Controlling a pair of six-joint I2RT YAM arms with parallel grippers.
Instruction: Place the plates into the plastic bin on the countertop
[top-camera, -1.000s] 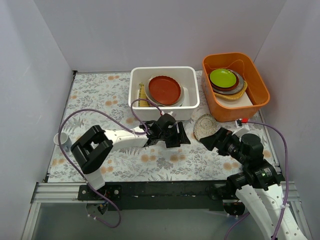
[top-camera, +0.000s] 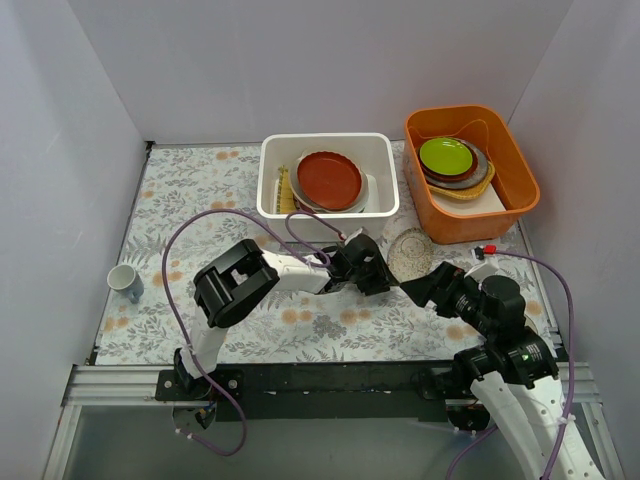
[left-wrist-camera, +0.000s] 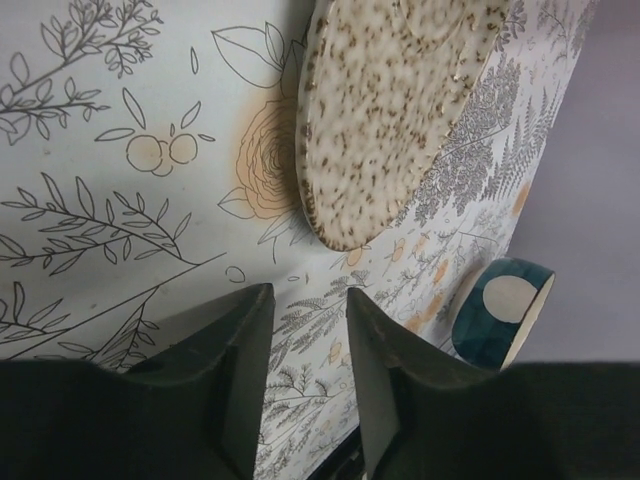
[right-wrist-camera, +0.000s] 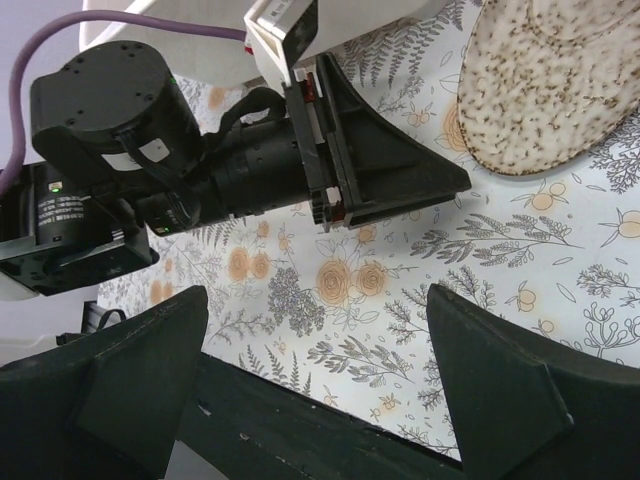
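A speckled beige plate (top-camera: 410, 255) lies flat on the patterned countertop, in front of the gap between the two bins. Just left of its near edge is my left gripper (top-camera: 388, 284), its fingers part open with nothing between them. In the left wrist view the plate (left-wrist-camera: 385, 120) is beyond those fingertips, apart from them. My right gripper (top-camera: 412, 288) stands wide open and empty, to the near right of the plate. The white plastic bin (top-camera: 388, 175) holds a red-brown plate (top-camera: 329, 181) on a paler one. A green plate (top-camera: 446, 156) tops a stack in the orange bin (top-camera: 446, 226).
A blue-and-white cup (top-camera: 126, 282) stands at the far left of the countertop. Yellow ribbed material (top-camera: 285, 192) lies along the white bin's left side. The left part of the countertop is mostly clear. Both arms are close together near the plate.
My left gripper has moved right toward the plate, and its fingers have narrowed. The right arm has shifted only slightly. The plate has not moved.
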